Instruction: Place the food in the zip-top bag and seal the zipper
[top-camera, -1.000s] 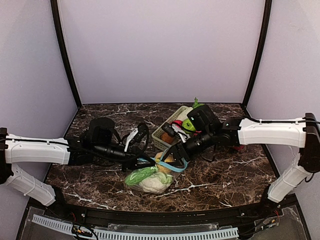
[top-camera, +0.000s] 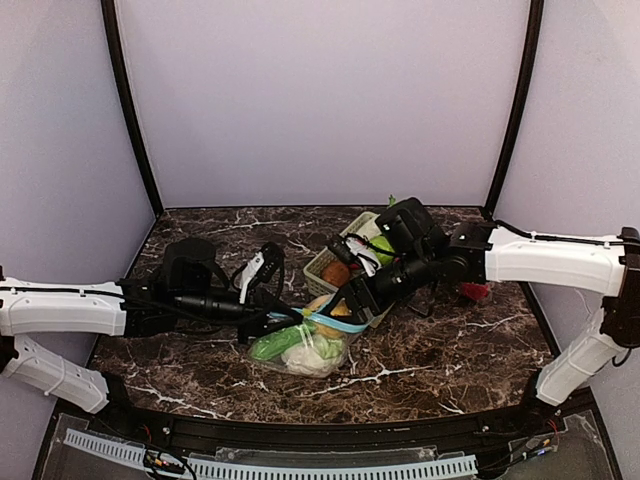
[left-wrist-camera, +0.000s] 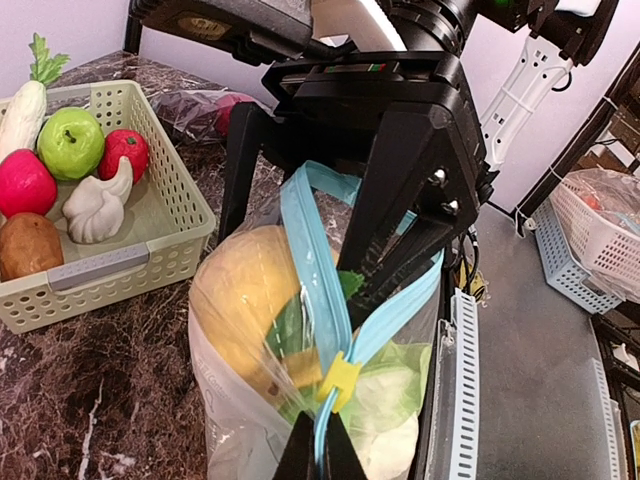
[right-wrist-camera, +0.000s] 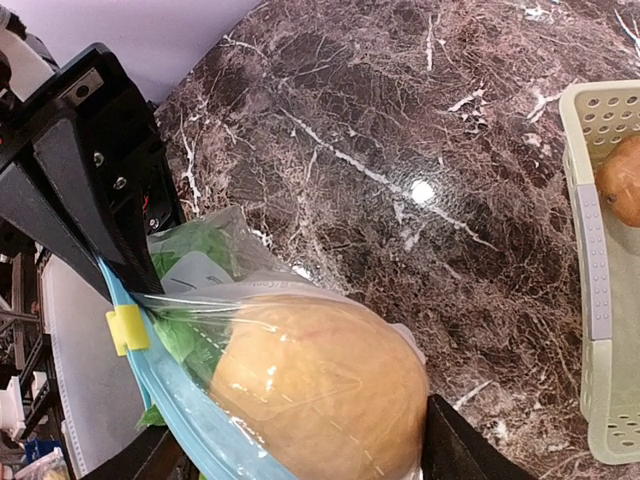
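Note:
The clear zip top bag (top-camera: 318, 358) has a pale blue zipper strip (left-wrist-camera: 318, 270) and a yellow slider (left-wrist-camera: 341, 380). Inside it show a round orange-tan food (right-wrist-camera: 320, 385), a long green one (top-camera: 277, 344) and a white one (top-camera: 305, 360). My left gripper is shut on the zipper strip just beside the slider. At the other end of the mouth, my right gripper (top-camera: 345, 312) has its fingers spread apart, with blue strip passing between them in the left wrist view. The mouth gapes there. Whether the right fingers touch the bag cannot be made out.
Behind the bag stands a beige basket (left-wrist-camera: 120, 270) with a green apple (left-wrist-camera: 70, 143), a garlic (left-wrist-camera: 98, 205) and other produce. A clear bag with something red (left-wrist-camera: 215, 112) lies at the far right. Marble table (top-camera: 190, 375) is bare at front left and front right.
Both grippers have shifted only slightly, along with the strip and the bag's mouth. The left one stays on the strip by the slider. The food is still in the bag.

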